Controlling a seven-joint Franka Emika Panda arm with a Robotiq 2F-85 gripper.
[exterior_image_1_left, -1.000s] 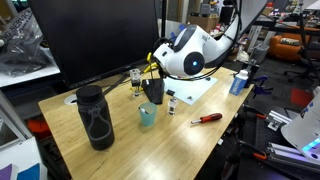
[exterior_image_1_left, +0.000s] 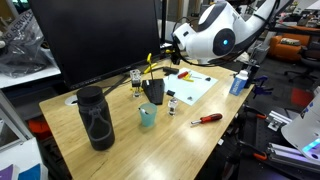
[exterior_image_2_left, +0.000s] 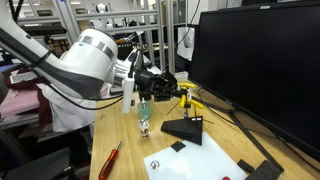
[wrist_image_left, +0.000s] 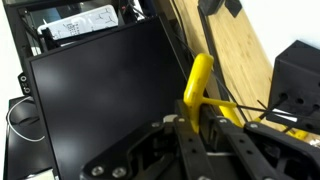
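Observation:
My gripper is shut on a yellow object (wrist_image_left: 198, 82), whose rounded end sticks out past the fingers in the wrist view. In exterior view 2 the gripper (exterior_image_2_left: 176, 92) hangs above the table beside yellow parts (exterior_image_2_left: 187, 98), near a black stand (exterior_image_2_left: 183, 128). Those yellow parts overlap there, and I cannot tell which of them is held. From exterior view 1, the arm reaches over the back of the table, and its fingertips are too small to make out.
A black cylinder (exterior_image_1_left: 97, 118), a teal cup (exterior_image_1_left: 148, 115), a small bottle (exterior_image_1_left: 172, 105) and a red-and-black screwdriver (exterior_image_1_left: 207, 119) stand or lie on the table. White paper (exterior_image_1_left: 198, 92) lies to the right. A large black monitor (exterior_image_1_left: 105, 45) borders the back; the front left is bare.
In exterior view 1 the arm has moved right, away from the black stand, and its body now sits higher and farther right. The tabletop objects appear unmoved.

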